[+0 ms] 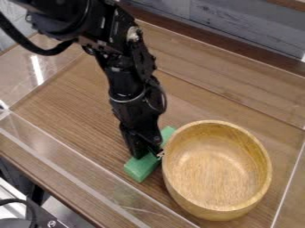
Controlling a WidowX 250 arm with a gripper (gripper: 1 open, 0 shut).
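Note:
My black gripper (141, 146) is low over a green block (142, 168) near the front of the wooden table, just left of a large light wooden bowl (217, 161). The fingertips are dark and crowded against the green piece, and whether they grip it cannot be made out. Part of the green piece is hidden by the gripper and the bowl's rim.
The table (218, 89) is bare behind the bowl and to the left of the arm. A grey plank wall (238, 31) runs along the back. A black cable lies at the front left corner.

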